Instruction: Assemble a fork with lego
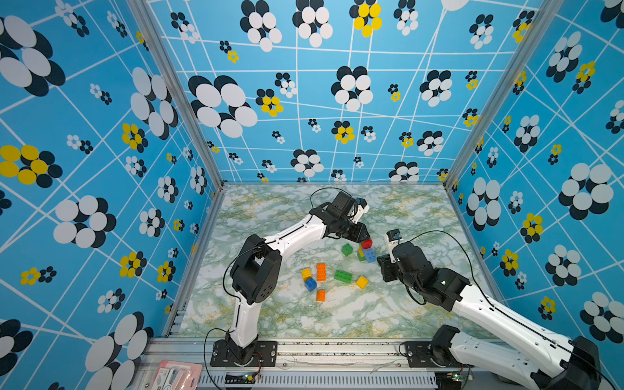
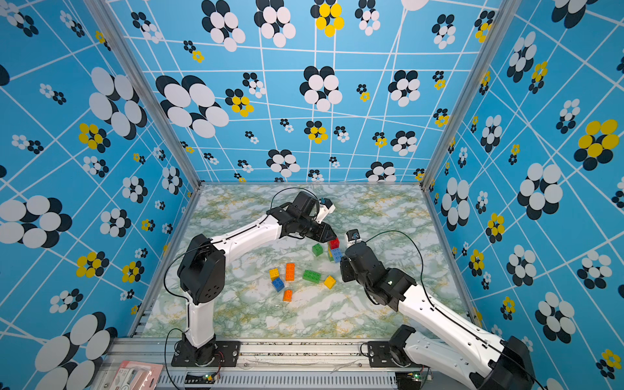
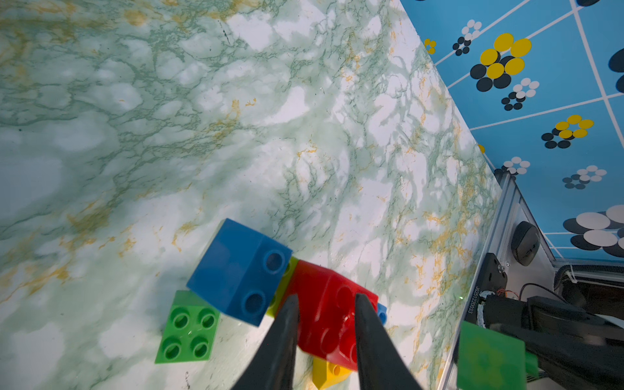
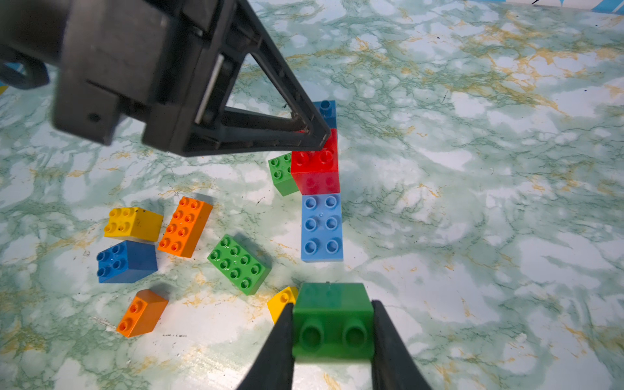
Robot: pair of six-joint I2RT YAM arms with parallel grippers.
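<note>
A cluster of joined bricks lies at centre: a red brick [image 4: 315,175], a dark blue brick [image 3: 230,266], a light blue brick [image 4: 321,227] and some yellow. My left gripper hangs over the red brick, its fingers apart with that brick visible between them; whether they touch it I cannot tell. My right gripper, front right of the cluster, is shut on a green brick [image 4: 332,318], held in the air. A small green brick [image 3: 185,325] lies left of the cluster.
Loose bricks lie at front left: orange [image 4: 185,227], yellow [image 4: 133,224], blue [image 4: 126,260], small orange [image 4: 143,312], long green [image 4: 237,263], and yellow near my right gripper. The back and right of the marble table [image 4: 487,182] are clear.
</note>
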